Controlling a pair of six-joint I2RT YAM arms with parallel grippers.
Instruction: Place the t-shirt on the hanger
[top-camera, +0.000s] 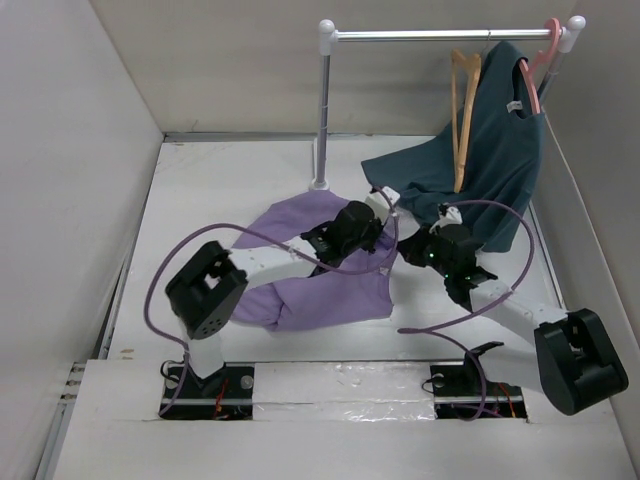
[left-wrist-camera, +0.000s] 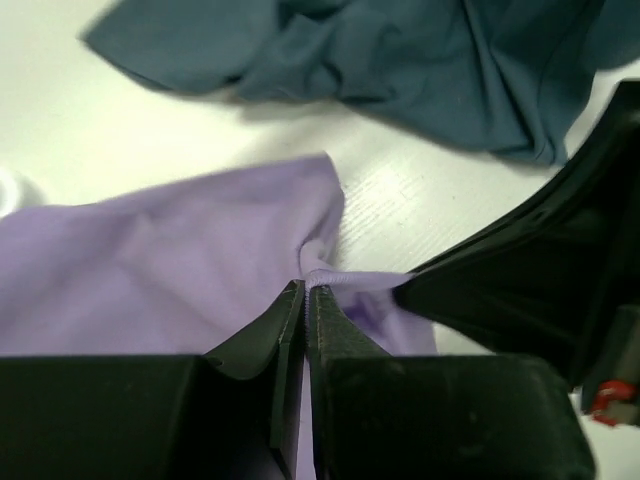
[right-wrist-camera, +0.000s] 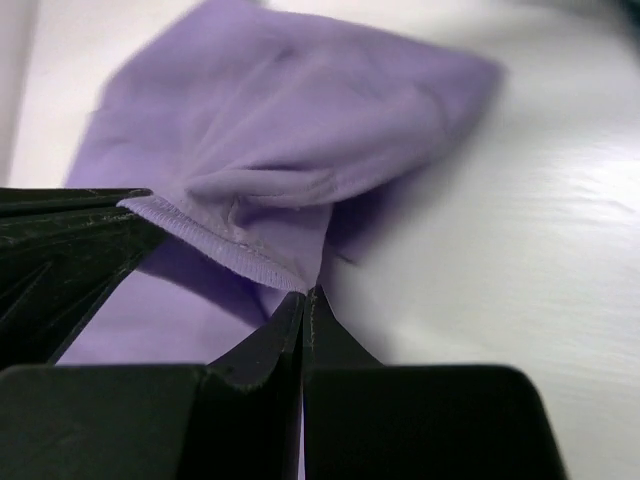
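Note:
The purple t shirt (top-camera: 335, 300) lies bunched on the white floor below the rack. My left gripper (top-camera: 375, 240) is over its upper right part; in the left wrist view its fingertips (left-wrist-camera: 320, 305) are shut on a fold of the purple fabric. My right gripper (top-camera: 412, 250) faces it from the right, and in the right wrist view it is shut on the edge of a ribbed purple band (right-wrist-camera: 230, 245), held between the two grippers. A wooden hanger (top-camera: 462, 120) hangs on the rack bar (top-camera: 440, 36).
A dark teal garment (top-camera: 500, 170) hangs at the back right with a pink hanger (top-camera: 530, 75), its lower part spread on the floor. The rack's left post (top-camera: 322, 120) stands behind the purple shirt. Free floor lies at the left.

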